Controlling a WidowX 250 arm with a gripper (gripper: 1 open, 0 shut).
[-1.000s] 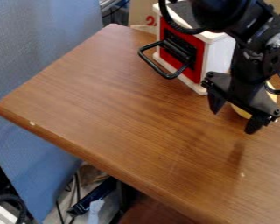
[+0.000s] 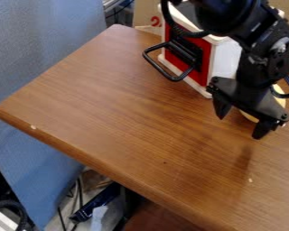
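Note:
My gripper [image 2: 240,119] hangs low over the right side of the wooden table, its two black fingers spread apart and pointing down. Just behind it, partly hidden, is a yellow object [image 2: 280,95]. A white and red box-like appliance [image 2: 193,65] with a black front handle stands at the back right, behind the arm.
The left and middle of the tabletop are clear. A blue padded surface [image 2: 32,72] borders the table's left side. Cables and assorted items [image 2: 98,207] lie below the front left edge. A cardboard piece is at the back.

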